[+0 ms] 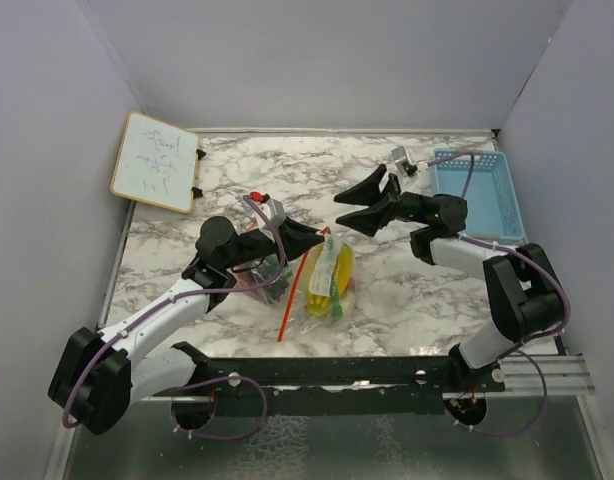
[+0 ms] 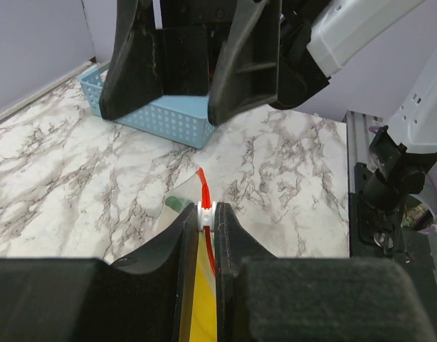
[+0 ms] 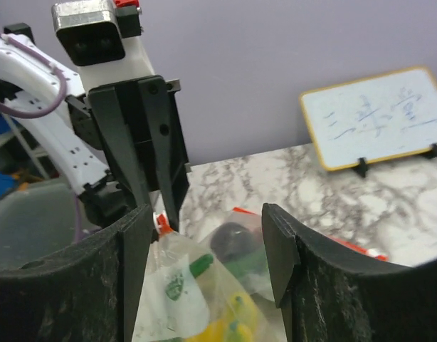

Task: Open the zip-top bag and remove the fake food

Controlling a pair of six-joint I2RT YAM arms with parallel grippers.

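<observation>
A clear zip top bag [image 1: 345, 298] with a red-orange zip strip lies at the table's middle, yellow and green fake food [image 1: 319, 300] showing inside. My left gripper [image 1: 321, 237] is shut on the bag's top end at the zip; its left wrist view shows the red strip [image 2: 203, 187] and a white piece [image 2: 206, 216] pinched between the fingertips. To the right of the bag, and apart from it, my right gripper [image 1: 345, 208] stands open with nothing between its fingers. In the right wrist view the bag [image 3: 183, 296] hangs from the left fingers [image 3: 166, 174]. I cannot tell whether the zip is open.
Under the left arm lies a second clear bag [image 1: 272, 285] with dark and green items. A blue basket [image 1: 512, 190] stands at the back right and a whiteboard [image 1: 155, 162] at the back left. Bare marble surrounds the bags at the back and right.
</observation>
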